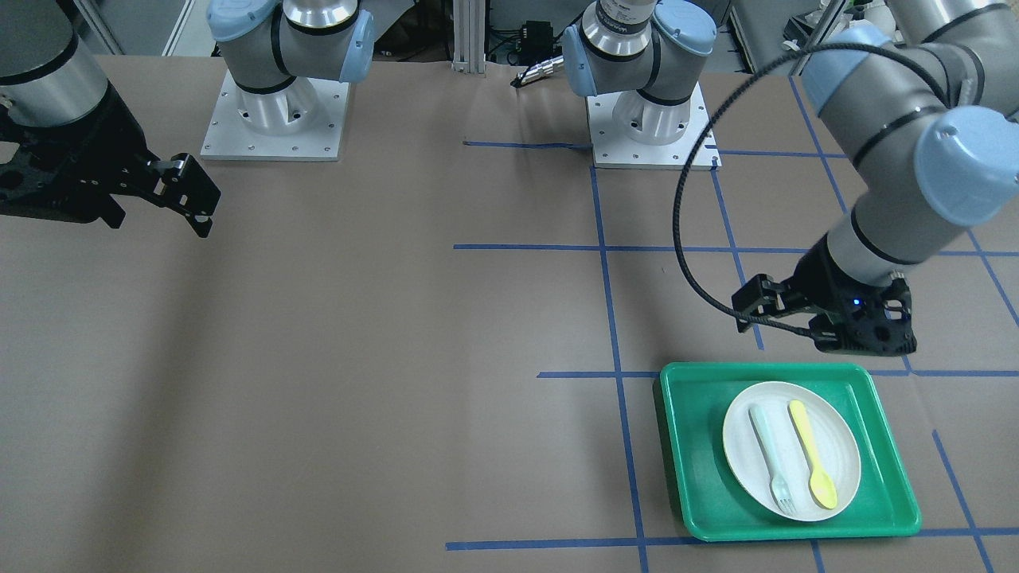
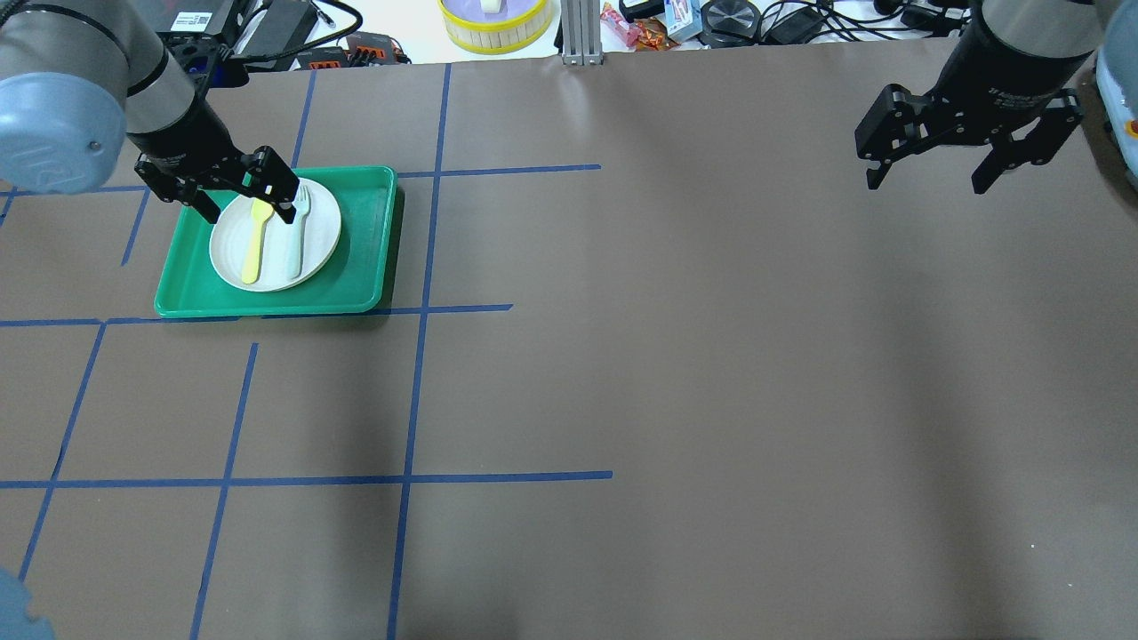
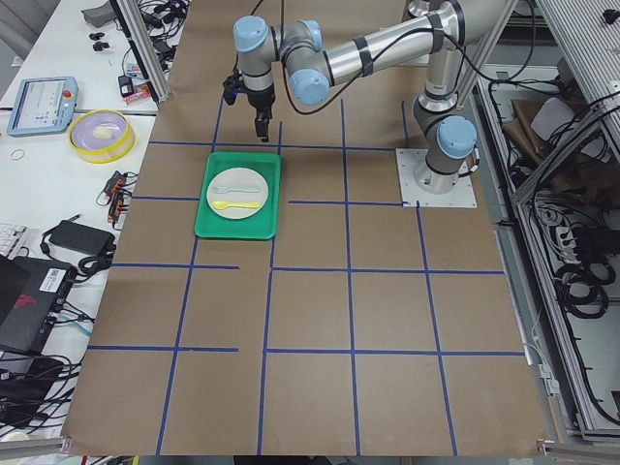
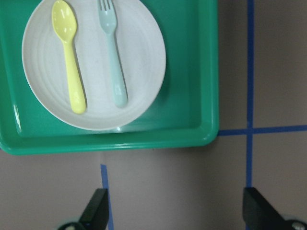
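Note:
A green tray (image 1: 688, 449) holds a white plate (image 1: 841, 468) with a light blue fork (image 1: 769, 449) on its left and a yellow spoon (image 1: 807, 439) on its right in the front view. My gripper is above the tray's edge region; in the left wrist view its fingers stand wide apart below the tray, nothing between them, with the plate, spoon (image 4: 72, 76) and fork (image 4: 115, 67) ahead of it. The top view shows it hanging partly over the tray (image 2: 357, 288).
Another arm's black gripper (image 2: 965, 139) hangs at the far side of the table. The tiled surface with blue tape lines (image 2: 416, 405) is clear around the tray. Clutter lies on a white table beyond the edge.

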